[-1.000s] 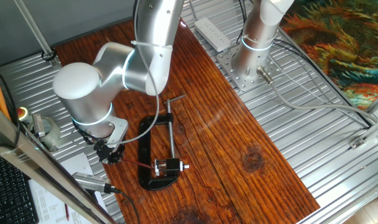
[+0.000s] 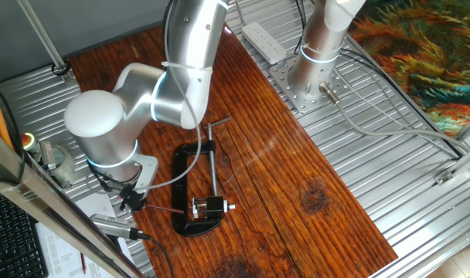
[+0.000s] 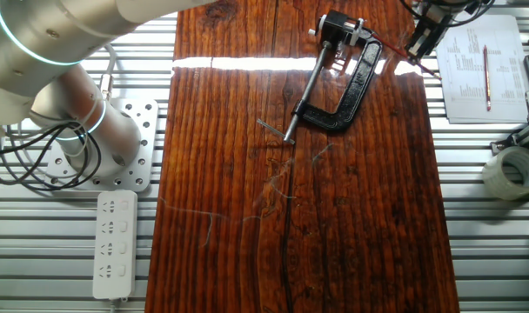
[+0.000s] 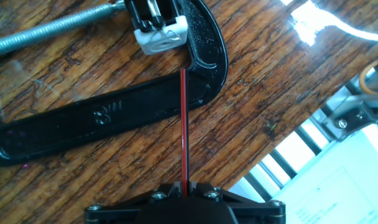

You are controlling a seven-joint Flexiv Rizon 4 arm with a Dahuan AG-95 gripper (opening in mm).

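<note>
A thin red and black pencil (image 4: 184,130) is held in my gripper, whose fingers are shut on it. In the wrist view the pencil points away from the fingers, its far end over the black C-clamp (image 4: 96,118). That end is apart from the small black device (image 2: 213,205) with a white face (image 4: 163,38), which is fixed at one end of the clamp. From exterior view 1, my gripper (image 2: 133,202) hangs near the left edge of the wooden board, to the left of the clamp. What is inside the device is hidden.
The wooden board (image 3: 238,235) is clear beyond the clamp. Off its edge lie papers with another pencil (image 3: 487,80), a tape roll (image 3: 514,171) and a grey metal tool (image 2: 115,226). A white power strip (image 3: 116,245) lies near the arm base.
My gripper has shifted toward the bottom of exterior view 1, ending slightly left, with the pencil still in it. The pencil's far end, about a second ago at the device, is now apart from it.
</note>
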